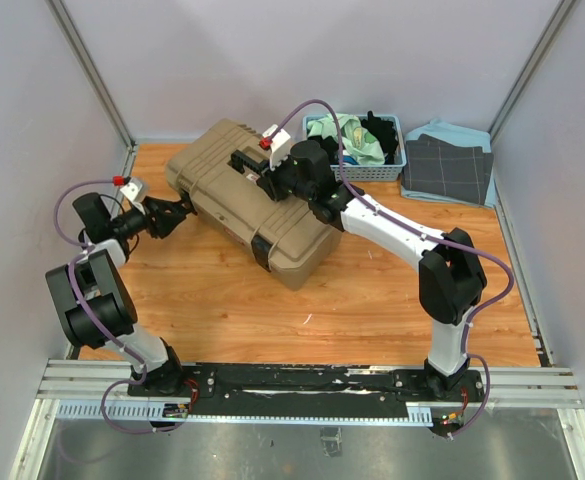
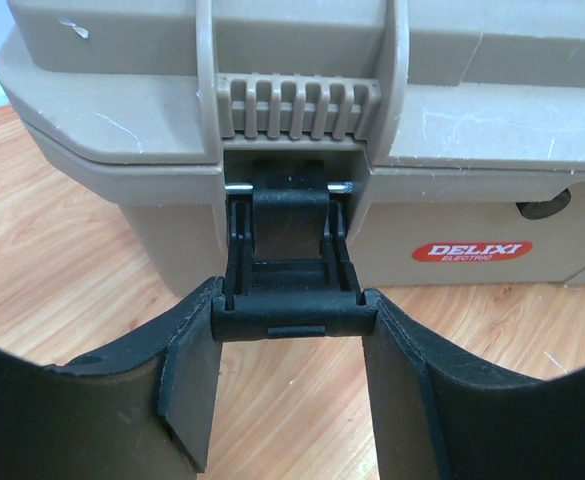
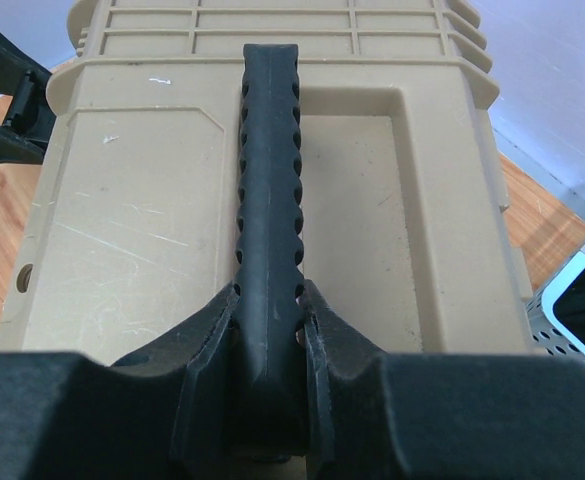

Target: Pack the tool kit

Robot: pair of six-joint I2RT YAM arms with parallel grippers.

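Note:
A tan hard tool case [image 1: 227, 185] stands closed and slanted on the wooden table. At its left end, a black latch [image 2: 290, 290] is swung outward from the lid. My left gripper has its fingertips against both ends of this latch, its fingers part open and still moving, with the latch's width between them. On top of the case, my right gripper is shut around the black ribbed handle [image 3: 270, 170], which stands up from the lid. A second black latch [image 1: 262, 251] lies flat against the near side of the case.
A light blue basket [image 1: 377, 173] with cloths in it stands behind the case. To its right lies a dark folded cloth [image 1: 449, 168] on a light blue one. The table's front and right parts are bare.

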